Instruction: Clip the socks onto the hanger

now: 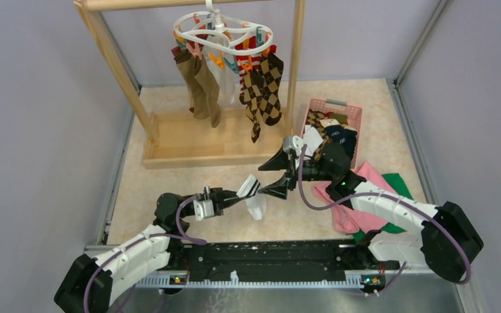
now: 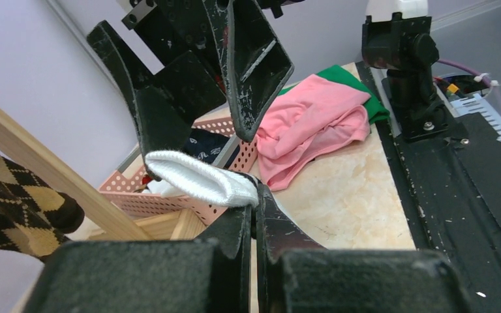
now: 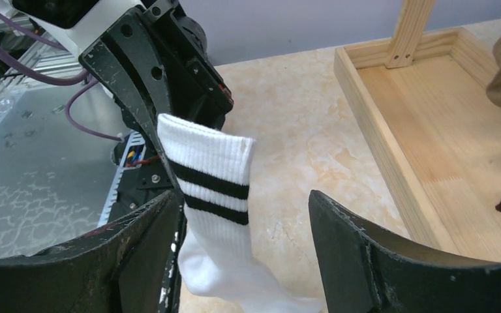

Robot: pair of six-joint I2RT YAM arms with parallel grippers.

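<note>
A white sock with two black stripes (image 1: 255,203) hangs from my left gripper (image 1: 241,195), which is shut on it near the striped cuff. In the left wrist view the sock's white cuff (image 2: 199,177) sticks up beyond the closed fingertips (image 2: 265,215). My right gripper (image 1: 261,180) stands open just to the right of the cuff, fingers spread. The right wrist view has the striped sock (image 3: 212,169) seen between its two fingers, not gripped. A white oval hanger (image 1: 267,43) with coloured clips hangs at the back, bearing brown, argyle, striped and white socks.
A wooden frame with a shallow base (image 1: 189,158) surrounds the hanging socks (image 1: 272,88). At the right is a pink basket (image 1: 359,127) of socks. Pink cloth (image 1: 342,218) and green cloth (image 1: 399,187) lie beneath the right arm. Tabletop between the arms and frame is clear.
</note>
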